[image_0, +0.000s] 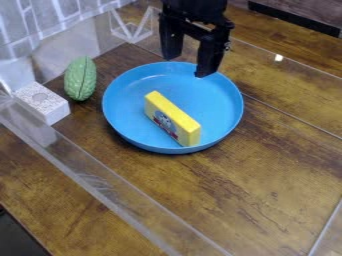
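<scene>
A yellow box (174, 118) with a printed side lies in a blue round plate (221, 105) at the middle of the table. Over the back of the plate hangs my black gripper (187, 62), pointing down, apart from the yellow box; whether it is open or shut is hard to tell from this view.
A green leafy object (80, 78) lies left of the plate, with a white block (40, 102) beyond it at the left edge beside clear plastic panels. The wooden table (267, 190) is bare to the right and front.
</scene>
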